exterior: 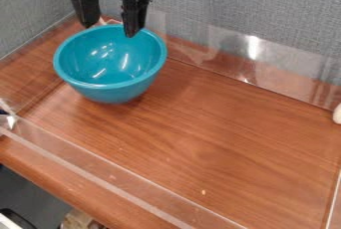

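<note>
My black gripper (pixel 110 14) hangs at the top left, open, its two fingers spread over the back part of a turquoise bowl (pixel 110 81). The bowl stands upright on the wooden table (pixel 209 153) at the left. Nothing shows between the fingers; whether the right fingertip is inside the bowl or just above it is hard to tell.
Clear plastic barriers edge the table, with grey padded walls behind. A white object (pixel 336 113), partly out of view, is at the right edge. The middle and right of the table are clear.
</note>
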